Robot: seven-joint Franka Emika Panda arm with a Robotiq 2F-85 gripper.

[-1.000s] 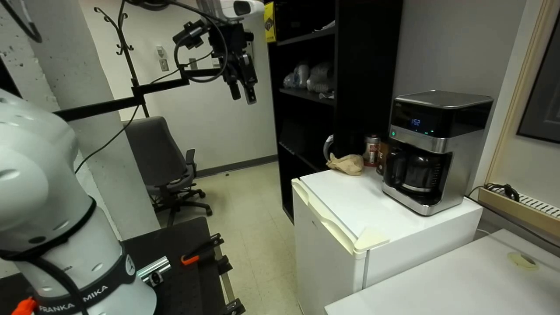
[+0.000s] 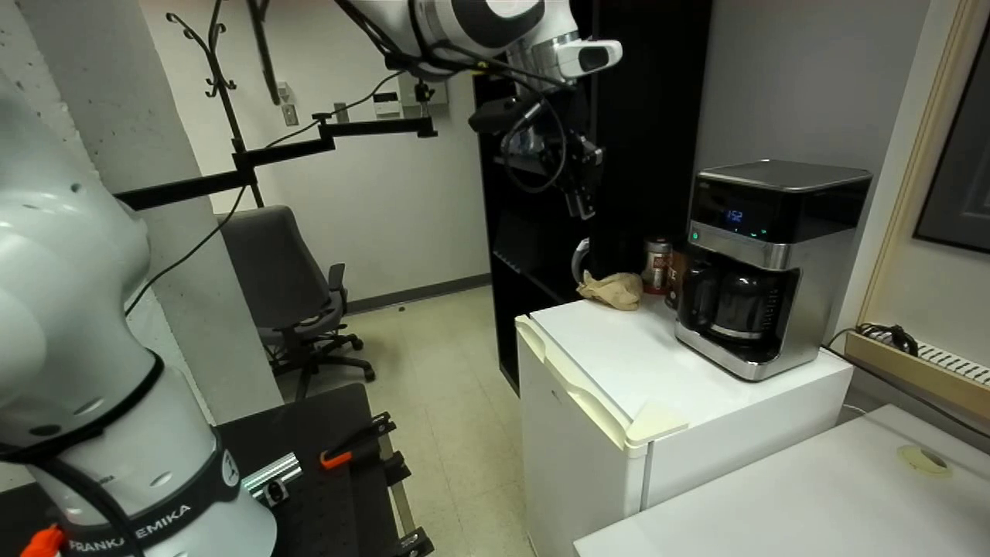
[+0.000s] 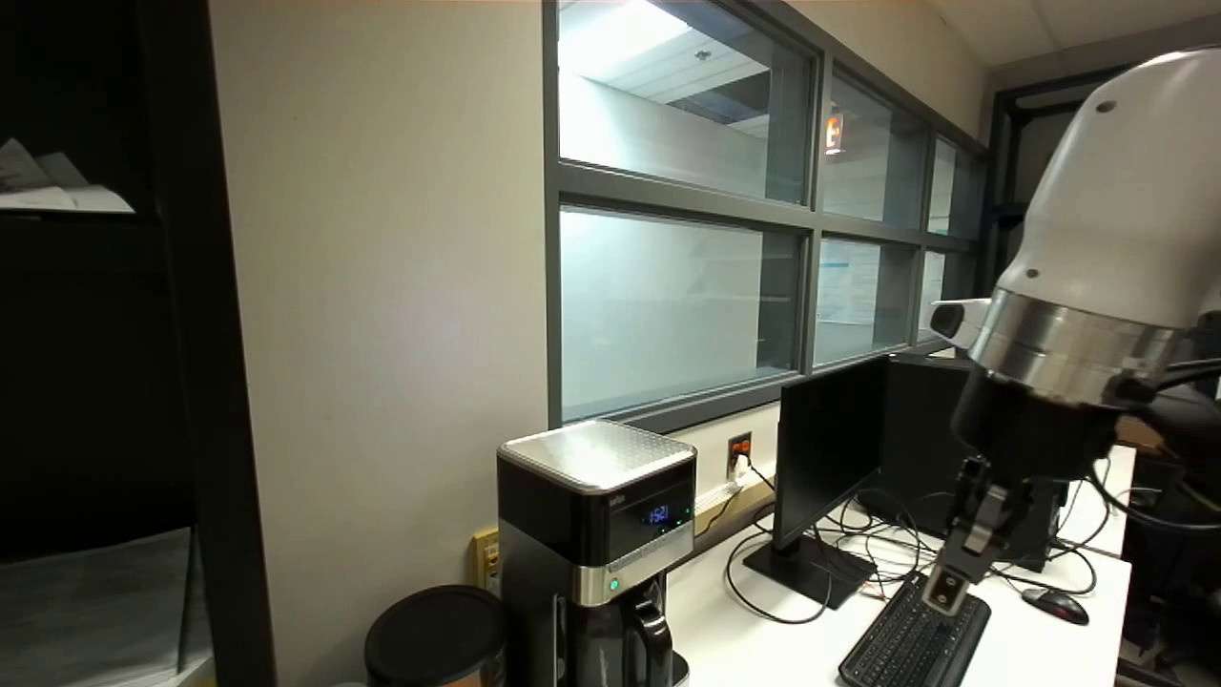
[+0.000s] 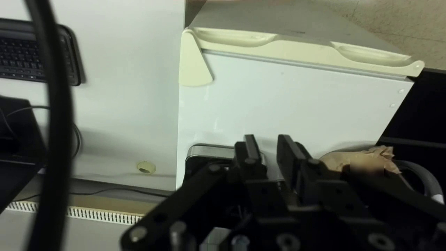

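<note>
My gripper hangs in the air above the white fridge, its two fingers partly apart with nothing between them. In exterior view 1 the gripper (image 2: pixel 582 203) is higher than the fridge top, in front of the black shelf. A black and silver coffee maker (image 2: pixel 781 199) stands on the fridge (image 2: pixel 640 348) with its glass carafe (image 2: pixel 745 306) inside. In the wrist view, my fingers hide much of the coffee maker (image 4: pixel 211 151). A crumpled brown paper bag (image 2: pixel 614 291) lies at the fridge's far left corner, close to a reddish jar (image 2: pixel 656 268).
A tall black shelf (image 2: pixel 650 111) rises behind the fridge. The white desk (image 4: pixel 125 108) adjoins it, carrying a keyboard (image 3: pixel 919 635) and a monitor (image 3: pixel 833 452). The front part of the fridge top is bare. A black cable (image 4: pixel 56 104) crosses the wrist view.
My arm has swung right in exterior view 1, bringing the gripper from above the floor area to the shelf and fridge side, slightly lower. The coffee maker, bag and jar have stayed put.
</note>
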